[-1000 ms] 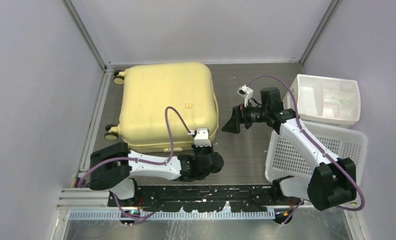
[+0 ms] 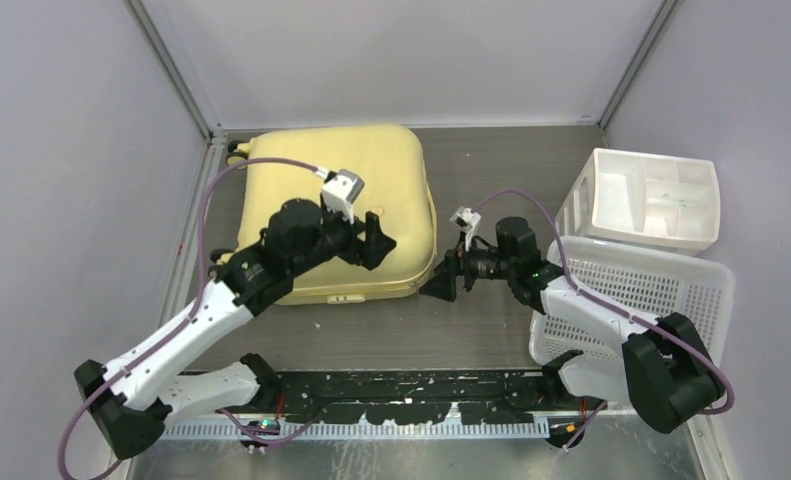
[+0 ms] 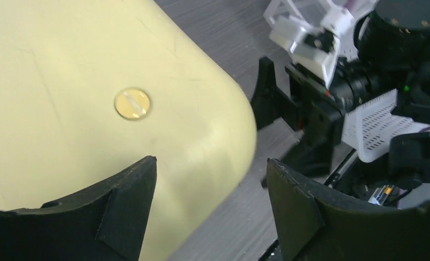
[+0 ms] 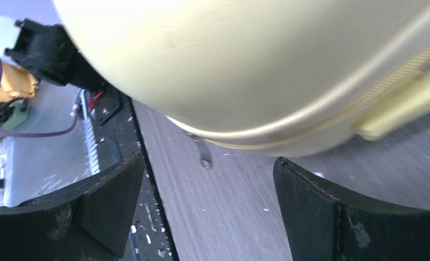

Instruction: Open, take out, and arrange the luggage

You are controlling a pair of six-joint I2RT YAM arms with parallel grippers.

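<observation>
A large pale yellow suitcase lies flat on the grey floor, wheels to the left. My left gripper is raised over its right part; the left wrist view shows its fingers apart above the lid, near a round button, with nothing between them. My right gripper stands open low beside the case's front right corner. In the right wrist view its fingers are apart, facing the case's rim and zipper seam, which are slightly blurred.
A white perforated basket is at the right, partly under the right arm, with a white compartment box behind it. Free floor lies between case and box. Walls enclose the sides and back.
My left gripper has moved up-left from the front edge to over the case's lid. My right gripper has moved toward the front and a little left, closer to the corner.
</observation>
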